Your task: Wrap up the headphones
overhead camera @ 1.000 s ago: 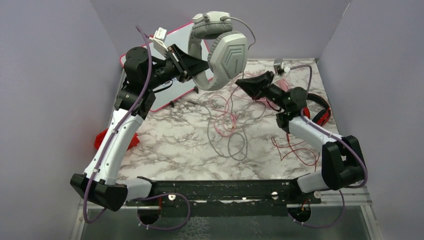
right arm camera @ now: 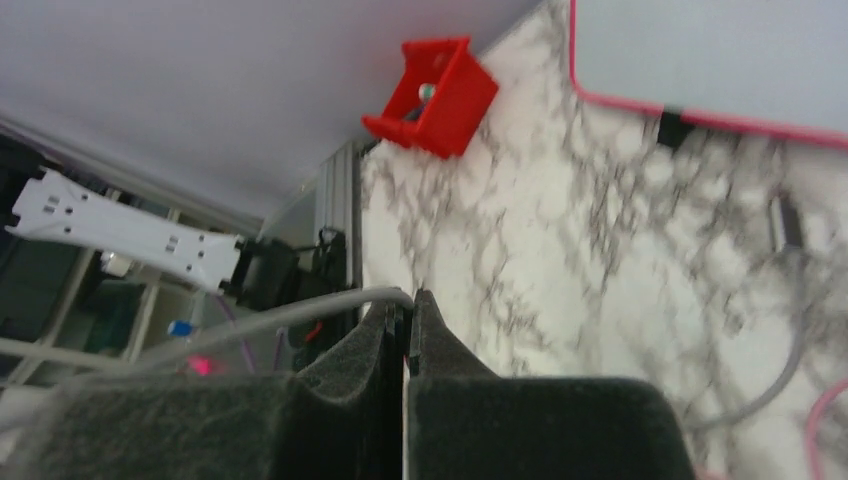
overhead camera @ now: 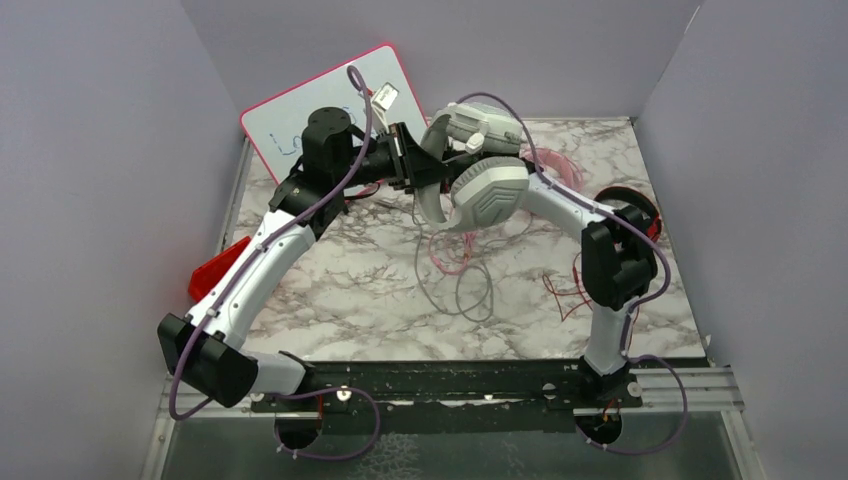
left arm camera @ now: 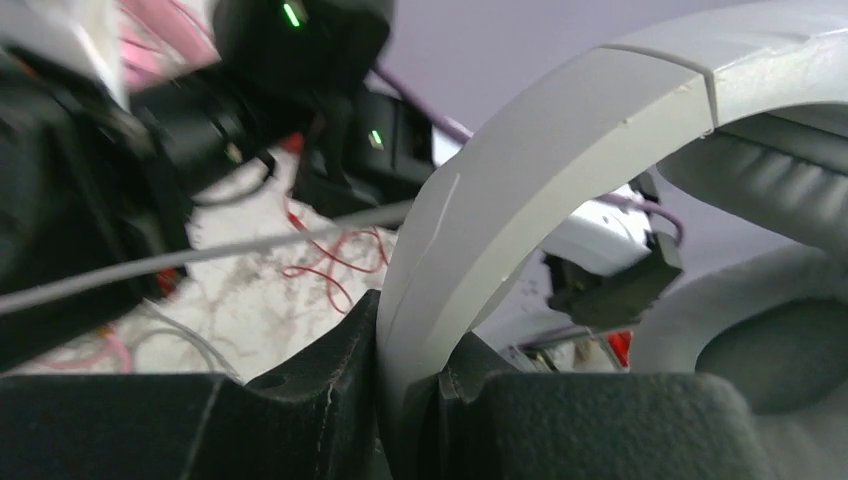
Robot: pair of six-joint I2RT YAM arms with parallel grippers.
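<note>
My left gripper is shut on the headband of the white-grey headphones (overhead camera: 490, 190), raised over the middle of the table; the band (left arm camera: 560, 150) and an ear cup (left arm camera: 760, 360) fill the right of the left wrist view. My right gripper is shut on the headphones' grey cable (right arm camera: 250, 325), which runs across its fingertips. In the top view that gripper is mostly hidden behind the ear cups.
A whiteboard (overhead camera: 290, 115) stands at back left, a red bin (overhead camera: 215, 265) at left. Red-black headphones (overhead camera: 640, 200) sit at right. Pink items (overhead camera: 560, 165) and loose cables lie on the marble table (overhead camera: 350, 310); its front left is clear.
The headphones and left gripper moved right and down in the top view. The right arm came left behind the headphones.
</note>
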